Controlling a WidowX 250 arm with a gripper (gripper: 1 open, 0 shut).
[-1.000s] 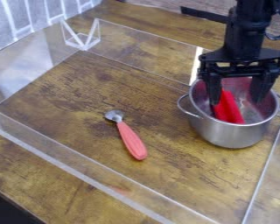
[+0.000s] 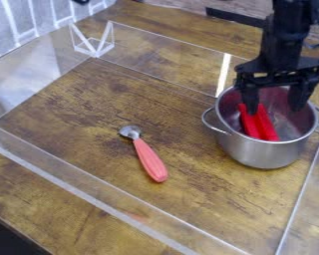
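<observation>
My black gripper (image 2: 273,85) hangs open over the steel pot (image 2: 262,152) at the right, its fingers reaching down to the pot's rim and into its upper part. Red objects (image 2: 259,124) lie inside the pot, partly hidden. A pink-handled utensil (image 2: 149,159) with a metal head lies on the wooden table (image 2: 83,120), left of the pot.
A small white wire-like object (image 2: 92,40) stands at the back left, near a pale rail or edge. Clear strips cross the table. The middle and left of the table are mostly free.
My gripper has shifted about over the pot, most recently toward the right. The pot and the pink utensil look unmoved.
</observation>
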